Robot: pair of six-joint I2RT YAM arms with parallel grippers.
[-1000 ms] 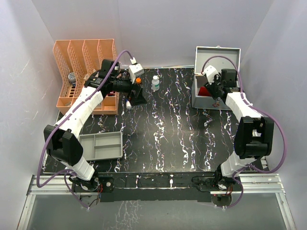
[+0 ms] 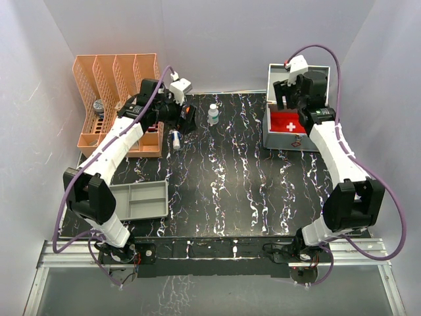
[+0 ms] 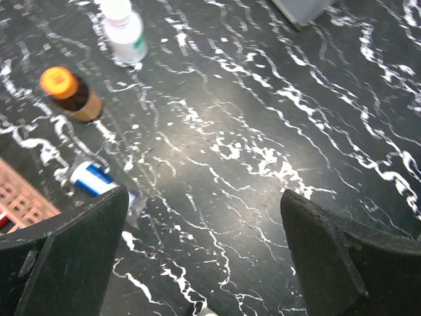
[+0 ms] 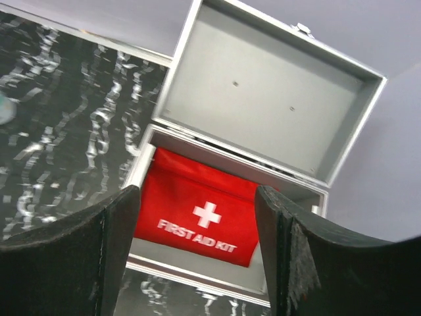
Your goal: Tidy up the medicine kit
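Observation:
The red first aid pouch [image 4: 197,224] lies flat inside the grey metal box [image 2: 283,141], whose lid [image 4: 263,85] stands raised. Above the box hovers my right gripper, its fingers apart and nothing between them. On the dark marble table stand a white bottle [image 3: 125,33] and, nearer the rack, a brown bottle with an orange cap [image 3: 74,95]. A blue and white tube [image 3: 95,179] lies beside the orange rack [image 3: 20,197]. Over the table by these, my left gripper is open and empty.
The orange rack's tall compartments [image 2: 105,79] fill the back left. A grey divided tray [image 2: 147,199] sits at the front left. The table's middle is bare.
My right gripper has risen out of the box and its fingers have parted, leaving the red pouch inside. The left gripper has shifted slightly left and back.

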